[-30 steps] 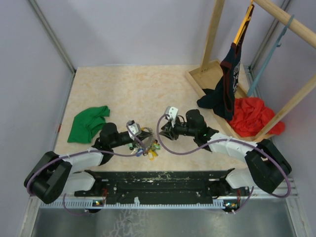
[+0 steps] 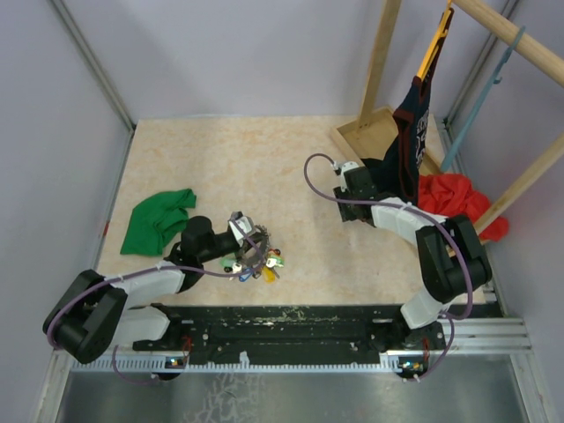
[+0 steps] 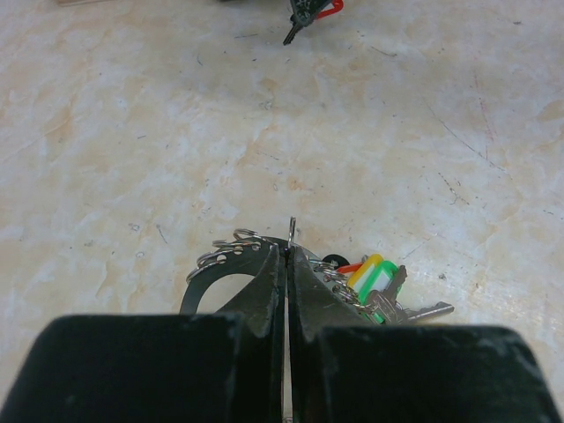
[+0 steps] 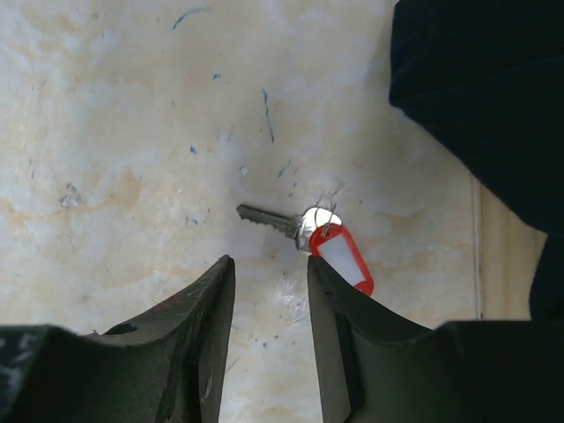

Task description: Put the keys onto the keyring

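A keyring with several keys and coloured tags [image 2: 269,264] lies at the lower middle of the table; in the left wrist view its dark loop [image 3: 207,278] carries metal rings. My left gripper is shut at the keyring, with a small upright piece of metal at its tips. In the right wrist view a loose key [image 4: 269,218] with a red tag [image 4: 345,260] lies on the table, just beyond the fingertips of my right gripper, which stands open with nothing between its fingers.
A green cloth [image 2: 154,225] lies at the left. At the right are a wooden frame and tray [image 2: 361,137], a dark hanging cloth [image 2: 410,132] and a red cloth [image 2: 454,198]. The middle back of the table is clear.
My right gripper has moved right and back, away from the keyring toward the wooden tray. The left arm has barely moved.
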